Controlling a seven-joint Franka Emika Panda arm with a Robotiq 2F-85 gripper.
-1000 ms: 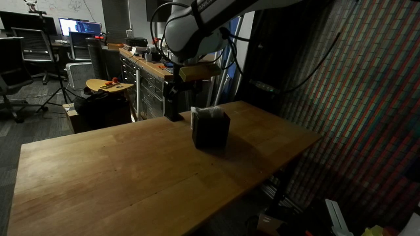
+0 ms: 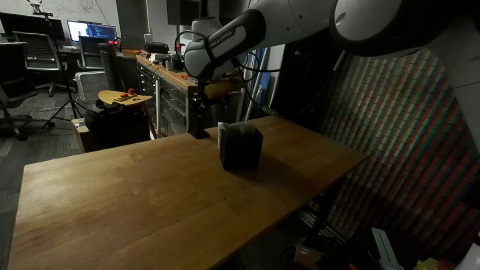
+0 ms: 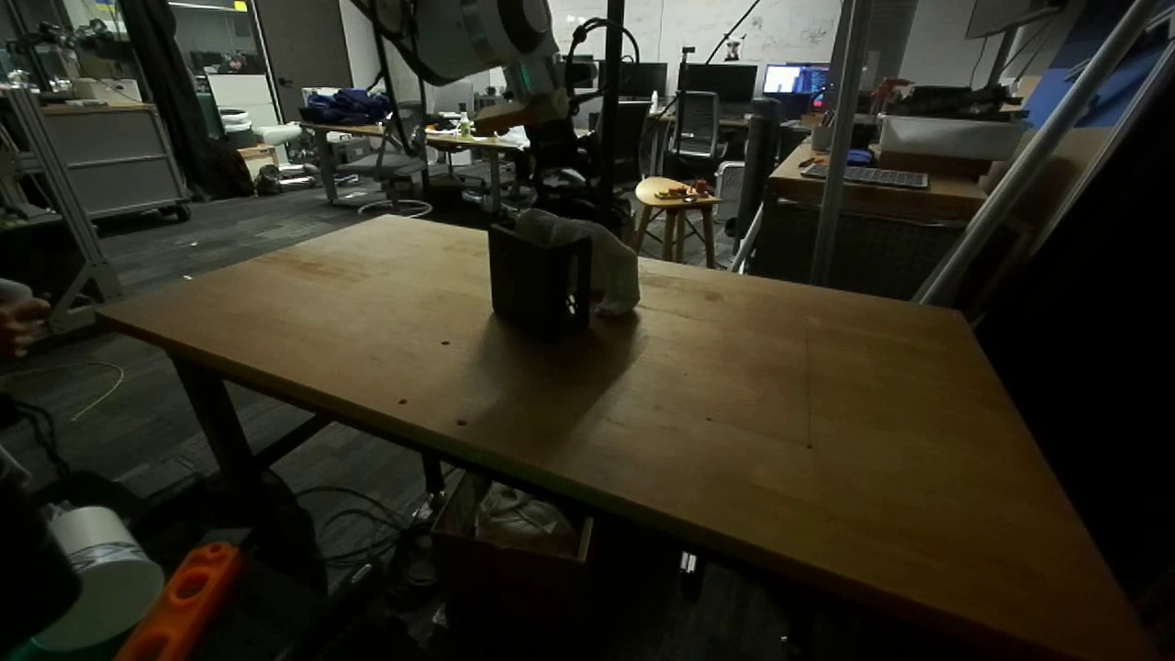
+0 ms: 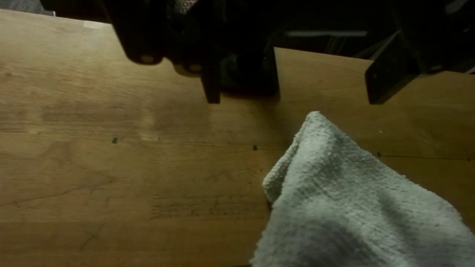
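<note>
A black box [image 2: 241,150] stands upright on the wooden table, with a pale cloth [image 2: 240,128] over its top. In exterior view 2 the cloth [image 3: 612,264] hangs down one side of the black box [image 3: 540,282] to about the tabletop. The wrist view has the white, rough-woven cloth [image 4: 347,200] at lower right, its folded corner pointing toward the fingers. My gripper is open, its two fingers wide apart and nothing between them. It is above the table on the far side of the box, dark and hard to make out in the exterior views.
A black post [image 2: 198,117] rises from the table's far edge, close to my gripper. Bare wooden tabletop [image 2: 121,202] stretches left of the box. Beyond the far edge stands a small stool [image 2: 123,96].
The arm has shifted in exterior view 1: its wrist housing is tilted differently and sits slightly further left, with more of the upper arm in view. The box and cloth look unmoved.
</note>
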